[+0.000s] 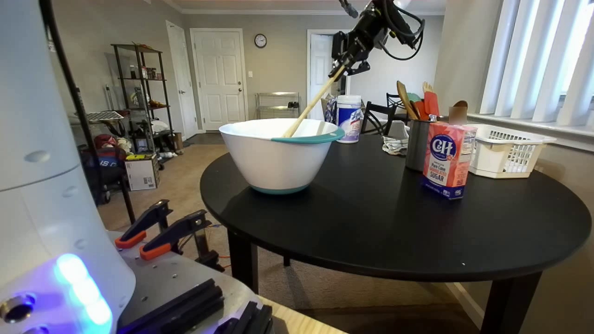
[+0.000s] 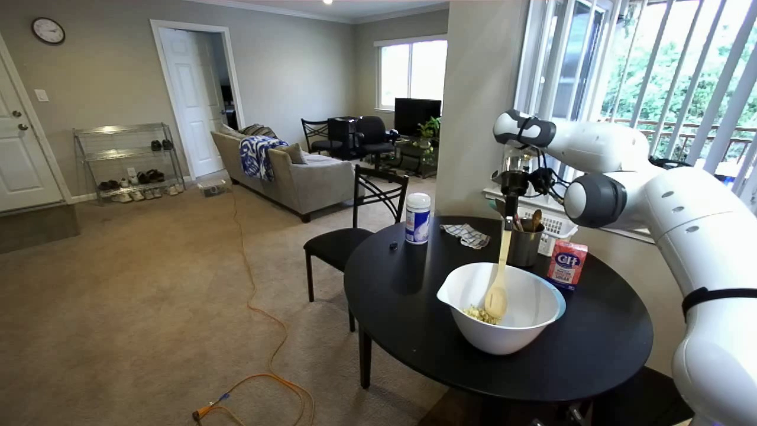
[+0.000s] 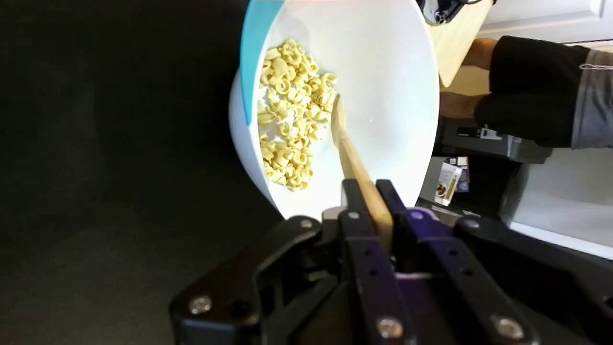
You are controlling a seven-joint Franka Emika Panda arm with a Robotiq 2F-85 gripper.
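Observation:
My gripper is shut on the handle of a wooden spoon (image 2: 496, 302), above the white bowl with teal trim (image 1: 273, 158). The spoon slants down from the fingers into the bowl, its head low inside near the pasta. Small pale yellow pasta shells (image 3: 293, 115) are gathered along one side of the bowl's floor in the wrist view. In exterior view 1 the bowl's wall hides the spoon's head. Whether the head touches the pasta I cannot tell.
Right of the bowl on the round black table (image 1: 378, 234) are a sugar carton (image 1: 445, 161), a metal utensil holder (image 1: 416, 147) and a white basket (image 1: 504, 153). A wipes canister (image 2: 417, 219) and a cloth (image 2: 466, 235) lie farther back. The table's front is clear.

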